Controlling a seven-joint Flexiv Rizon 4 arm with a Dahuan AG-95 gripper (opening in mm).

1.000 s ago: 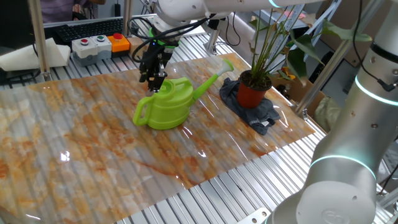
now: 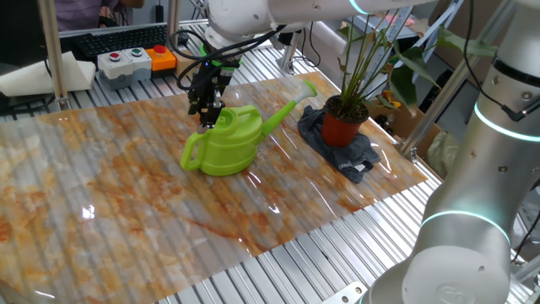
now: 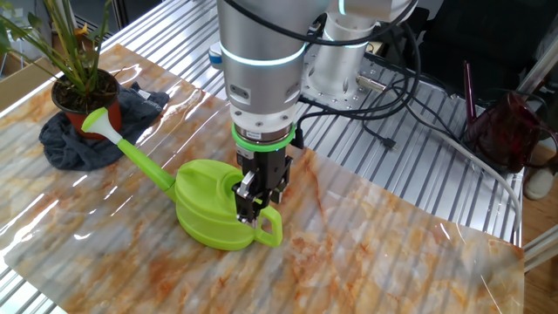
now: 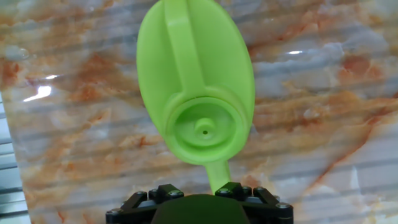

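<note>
A light green watering can point(image 2: 228, 150) stands upright on the marbled sheet, its spout pointing toward the potted plant point(image 2: 342, 127). In exterior view 2, my gripper point(image 3: 259, 208) points down over the handle end of the can point(image 3: 209, 205) and covers part of it. From the wrist, the can's round filler opening point(image 4: 205, 130) and top strap show ahead of the fingers, and its rear handle point(image 4: 217, 176) runs down near the right fingertip. My gripper is open, its fingertips apart. Whether a finger touches the can is hidden.
The plant's pot rests on a dark grey cloth point(image 2: 359, 160). Button boxes point(image 2: 126, 67) and a keyboard lie behind the sheet. A dark red pitcher point(image 3: 510, 131) stands off to the side. Much of the marbled sheet point(image 2: 93, 203) is bare.
My arm and gripper have shifted very slightly, the gripper a touch lower and to the left in exterior view 1. The watering can and plant have stayed put.
</note>
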